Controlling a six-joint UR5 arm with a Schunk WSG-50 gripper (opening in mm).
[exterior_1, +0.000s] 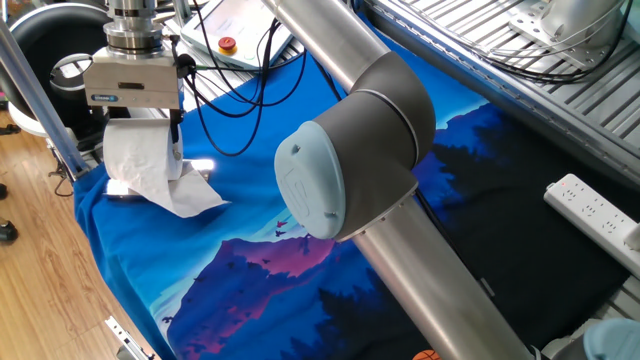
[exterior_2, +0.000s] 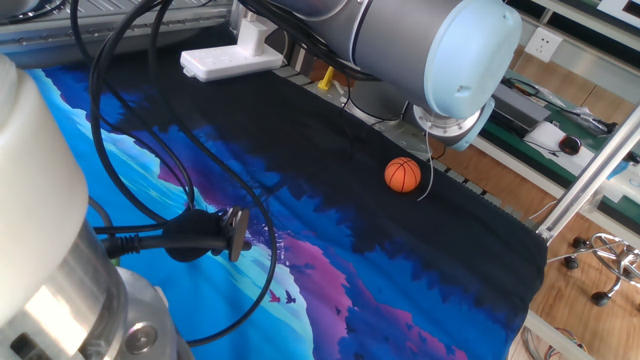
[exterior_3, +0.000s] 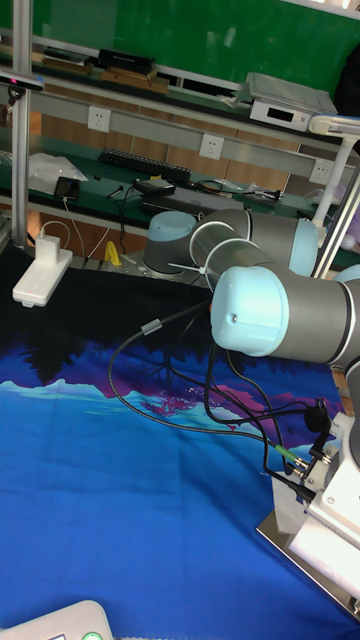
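At the far left in exterior view 1, my gripper (exterior_1: 142, 132) points down over a white paper roll (exterior_1: 138, 160). A dark finger (exterior_1: 176, 130) shows at the roll's right side; the other is mostly hidden. Whether the fingers press on the roll or only stand around it cannot be told. A loose paper end (exterior_1: 196, 197) hangs to the right, above or against a shiny flat plate (exterior_1: 118, 188) on the blue cloth. In exterior view 3 the white roll (exterior_3: 325, 553) is partly seen at the right edge, by the plate (exterior_3: 279, 537).
An orange basketball-patterned ball (exterior_2: 402, 175) lies on the cloth's dark part near the arm base. A white power strip (exterior_1: 596, 212) lies on the far side. Black cables (exterior_1: 262, 95) loop beside the gripper. The blue cloth (exterior_3: 117, 491) is mostly clear.
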